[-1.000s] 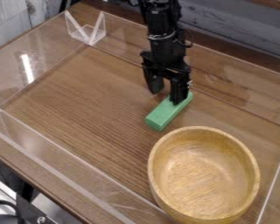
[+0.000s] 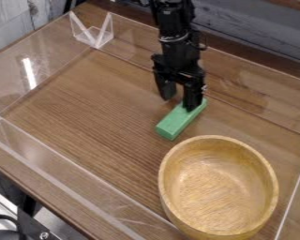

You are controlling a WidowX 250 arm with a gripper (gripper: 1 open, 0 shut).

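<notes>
The black gripper (image 2: 179, 96) hangs from the top centre of the camera view, low over the wooden table (image 2: 78, 112). Its fingers are at the upper end of a green rectangular block (image 2: 179, 119), partly hiding that end. I cannot tell whether they are closed on the block.
A large tan bowl (image 2: 217, 187) fills the lower right, a little below the block. A clear plastic object (image 2: 93, 28) stands near the back left edge. The left and middle of the table are clear. A dark cable lies at the bottom left corner.
Very little differs: the gripper and the green block look almost the same as a second ago, with at most a slight shift.
</notes>
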